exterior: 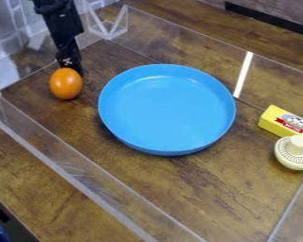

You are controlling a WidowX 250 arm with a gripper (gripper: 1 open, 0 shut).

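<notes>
My black gripper [65,56] comes down from the top left, its tip just behind an orange round object [65,84] on the wooden floor of the work area. Its fingers are small and partly hidden, but the dark shape shows nothing lifted. A large blue plate [167,106] lies in the middle, to the right of the orange object.
A yellow box [286,124] and a cream round object with a knob [294,155] sit at the right. Clear walls edge the area at left and top. Bare wood [154,189] lies below the plate.
</notes>
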